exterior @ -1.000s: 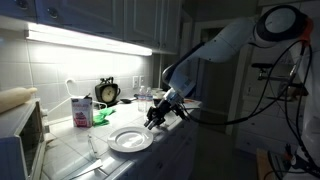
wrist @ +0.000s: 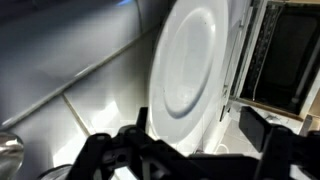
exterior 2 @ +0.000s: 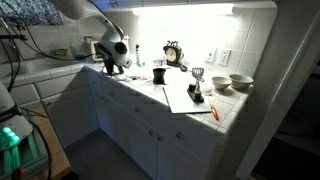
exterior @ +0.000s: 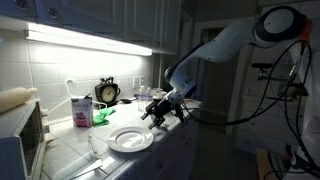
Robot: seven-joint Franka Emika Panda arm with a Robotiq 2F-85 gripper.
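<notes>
A white round plate lies on the counter near its front edge. In the wrist view the same plate fills the upper middle, its near rim partly covered by the fingers. My gripper hangs over the counter just to the right of the plate in exterior view 1. Seen from the wrist, the gripper stands open, its dark fingers wide apart with nothing held between them. In exterior view 2 the arm is at the far left end of the counter, and the plate cannot be made out there.
Left of the plate are a toaster oven and a thin utensil. Behind it stand a box, green cloth and a black clock. Shiny metal dishes sit at the wrist view's lower left.
The arm has shifted slightly, with the gripper turning beside the plate. The plate and other things have not moved.
</notes>
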